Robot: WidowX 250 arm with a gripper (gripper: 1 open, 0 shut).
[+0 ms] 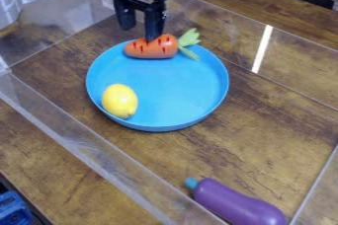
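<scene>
My black gripper (pixel 138 24) hangs open over the back of a blue plate (pixel 179 91), its fingers just above an orange toy carrot (pixel 150 47) with green leaves. A yellow lemon (pixel 121 101) rests at the plate's front left. A purple toy eggplant (pixel 239 201) lies outside the plate at the front right.
Clear transparent walls border the wooden table (pixel 264 120) on several sides. A blue object (pixel 14 210) sits at the bottom left corner. The table right of the plate is bare.
</scene>
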